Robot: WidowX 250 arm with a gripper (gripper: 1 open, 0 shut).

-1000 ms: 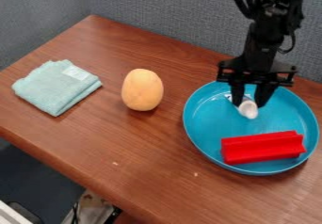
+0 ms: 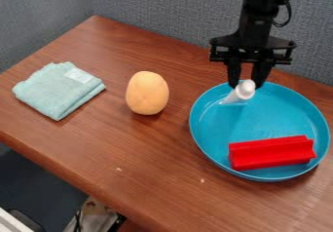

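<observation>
My gripper [image 2: 244, 78] hangs over the back of a blue plate [image 2: 267, 117], its two black fingers apart around a small white object [image 2: 240, 92] with a rounded tip, which is tilted at the plate's back left. Whether the fingers grip it I cannot tell. A red block-like piece [image 2: 270, 153] lies at the front of the plate.
A tan egg-shaped object [image 2: 147, 93] stands left of the plate. A folded pale mint cloth [image 2: 58, 88] lies at the left. Bare wooden table [image 2: 130, 168] fills the front and back left. A grey wall rises behind.
My gripper has moved up and left, toward the back of the plate. The white object has moved the same way with it.
</observation>
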